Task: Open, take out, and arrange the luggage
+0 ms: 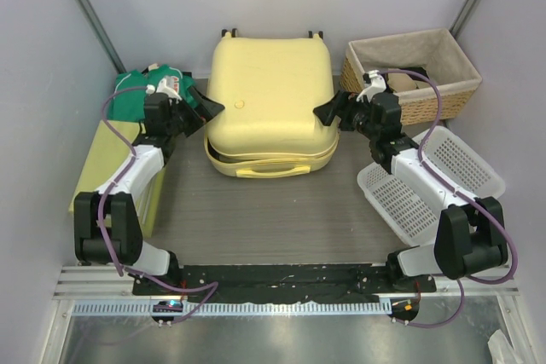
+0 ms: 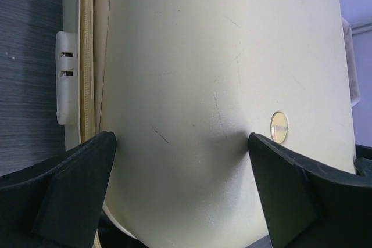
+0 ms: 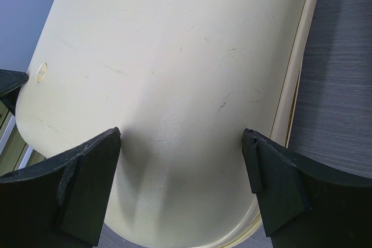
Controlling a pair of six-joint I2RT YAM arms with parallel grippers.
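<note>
A large pale yellow suitcase (image 1: 271, 91) lies at the back centre, its handle (image 1: 273, 172) facing the front. Its lid is slightly raised over the lower shell, with a dark gap showing at the front left. My left gripper (image 1: 205, 106) is at the lid's left front corner, and my right gripper (image 1: 328, 110) is at the right front corner. Each wrist view shows two fingers spread wide, their tips against or very near the smooth lid; I cannot tell how firmly they touch. Whatever is inside the suitcase is hidden.
At the back right stands a wicker basket (image 1: 418, 112) with dark and tan items in it. A white perforated basket (image 1: 405, 202) sits at the right. Green cloth (image 1: 128, 106) and a yellow box (image 1: 98, 164) are on the left. Floor (image 1: 273, 223) before the suitcase is clear.
</note>
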